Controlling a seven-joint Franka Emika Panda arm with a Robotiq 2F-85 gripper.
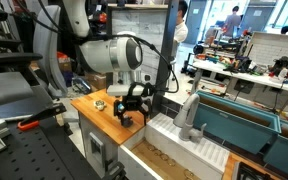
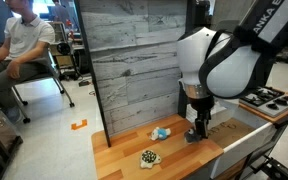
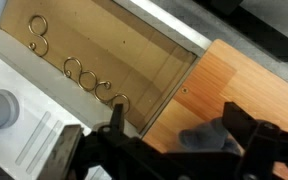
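A small dark grey object (image 3: 206, 136) lies on the orange wooden top beside the drawer; in the exterior views the dark object (image 1: 126, 122) and the same dark object (image 2: 191, 135) appear right by my gripper (image 2: 204, 126). In the wrist view my gripper stands open, its two fingertips wide apart. The grey object shows toward the right-hand finger (image 3: 231, 114), partly covered by the gripper body. Whether finger and object touch I cannot tell.
Next to the wooden top, an open drawer (image 3: 144, 22) holds several metal rings (image 3: 74, 68). A blue-and-white item (image 2: 161, 133) and a beige spotted item (image 2: 150, 158) sit elsewhere on the wood. A grey fixture (image 1: 187, 118) stands at the drawer's far side.
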